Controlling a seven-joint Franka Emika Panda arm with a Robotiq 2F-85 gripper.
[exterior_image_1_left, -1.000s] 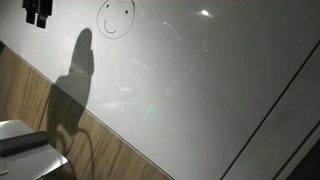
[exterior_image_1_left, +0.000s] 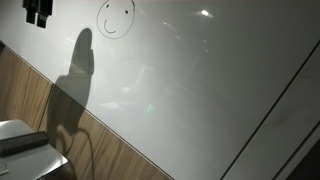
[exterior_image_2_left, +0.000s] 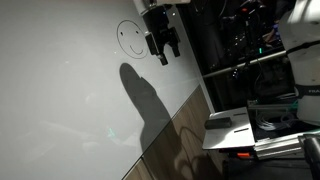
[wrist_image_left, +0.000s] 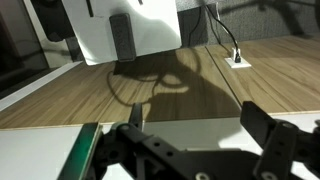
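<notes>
My gripper is open, its two fingers wide apart in the wrist view with nothing between them. From the side, the gripper (exterior_image_2_left: 168, 54) hangs over the white board, close to a drawn smiley face (exterior_image_2_left: 131, 38). Exterior view 1 catches only the fingertips at the top left, left of the same smiley face (exterior_image_1_left: 115, 17). A dark oblong block, perhaps an eraser (wrist_image_left: 122, 37), lies on a white panel (wrist_image_left: 160, 28). It stays well apart from the gripper.
A wood-grain strip (wrist_image_left: 150, 93) runs between the panel and the white board (exterior_image_1_left: 190, 90). A cable (wrist_image_left: 225, 30) leads to a small white fitting (wrist_image_left: 238, 62). Dark clutter and equipment (exterior_image_2_left: 265, 120) stand at the right. Most of the board is bare, apart from the arm's shadow.
</notes>
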